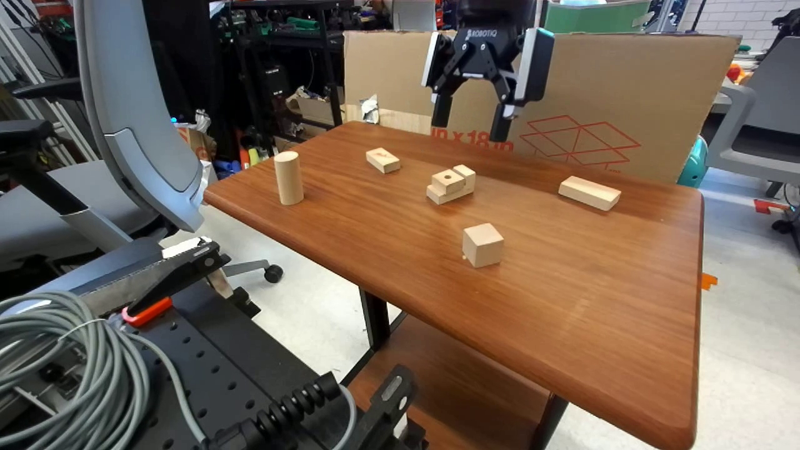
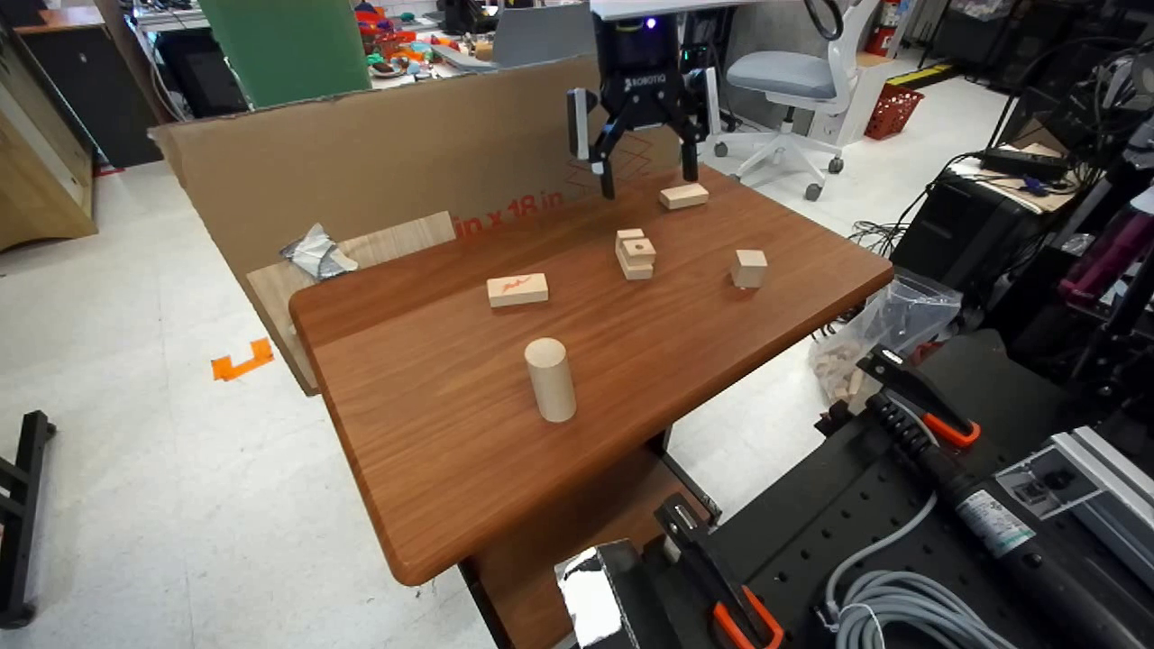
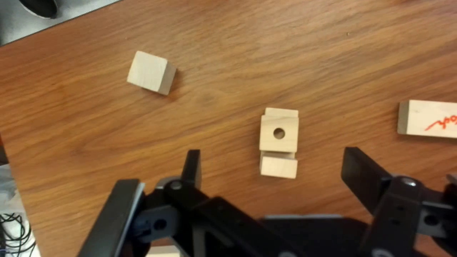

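Note:
My gripper (image 1: 470,134) hangs well above the back of the table, its fingers wide apart and nothing between them. Lower down, in the middle of the tabletop, a small block with a round hole (image 3: 279,133) rests on a flat base block (image 1: 450,196). Beside the holed one, a second small block (image 3: 278,166) stands at the base's other end; a narrow gap shows between the two. In the wrist view this stack appears between and ahead of my fingers, clear of both.
A wooden cube (image 1: 483,245) sits near the front edge, and an upright cylinder (image 2: 551,380) stands apart. One flat block with red marks (image 2: 517,288) and a plain long block (image 1: 589,194) lie separately. Cardboard (image 1: 637,97) walls the back edge.

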